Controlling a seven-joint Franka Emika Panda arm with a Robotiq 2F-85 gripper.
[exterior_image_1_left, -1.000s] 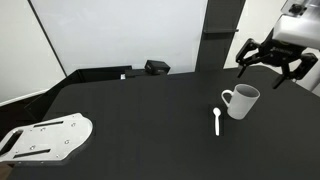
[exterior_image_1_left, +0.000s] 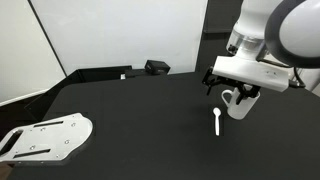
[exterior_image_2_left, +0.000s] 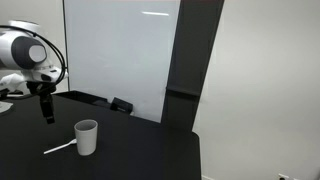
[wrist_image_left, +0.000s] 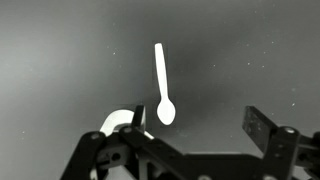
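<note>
A white spoon (wrist_image_left: 162, 82) lies flat on the black table; in the wrist view its bowl points toward my gripper, whose fingers are spread wide with nothing between them. Right beside the spoon stands a white mug (exterior_image_2_left: 86, 138), upright, its inside too small to make out. In the wrist view only part of the mug (wrist_image_left: 117, 119) shows, the left finger covering the rest. From exterior view 1, my gripper (exterior_image_1_left: 226, 91) hangs above the table, in front of the mug's upper part. The spoon (exterior_image_1_left: 217, 121) lies below it, apart from the fingers.
At the left edge of exterior view 1 is a white slotted plate (exterior_image_1_left: 65, 138), the arm's base mount perhaps. A small black box (exterior_image_1_left: 157, 67) sits at the back edge. The table's middle (exterior_image_1_left: 140, 120) is bare.
My gripper has come leftward and lower in exterior view 1, from right of the mug to over the mug and spoon. Spoon and mug have stayed in place.
</note>
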